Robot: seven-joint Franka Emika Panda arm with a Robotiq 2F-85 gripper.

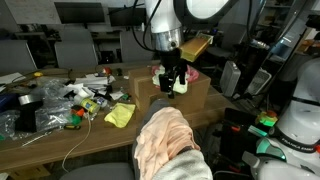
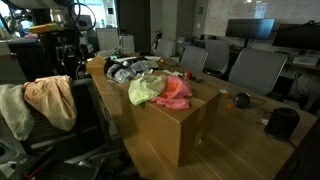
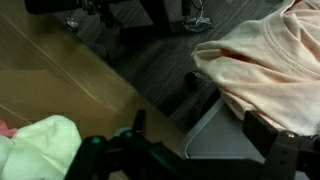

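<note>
My gripper [image 1: 175,84] is open and empty, in the air between a chair back and a cardboard box. In the wrist view, its fingers [image 3: 139,122] stand wide apart above the gap beside the chair. A peach cloth [image 1: 167,135] drapes over the chair back, with a whitish cloth [image 1: 184,168] in front of it. The wrist view has the peach cloth [image 3: 275,60] at right. On top of the cardboard box [image 2: 180,128] lie a pale green cloth [image 2: 146,88] and a pink cloth [image 2: 174,93]; the pale green cloth [image 3: 42,150] is lower left in the wrist view.
A long wooden table [image 1: 88,140] holds a yellow cloth [image 1: 120,115], a dark pot [image 1: 27,108] and much clutter at its left end. Office chairs [image 1: 78,52] stand behind it. A dark chair [image 1: 235,148] is at the right. Table space in front of the yellow cloth is fairly clear.
</note>
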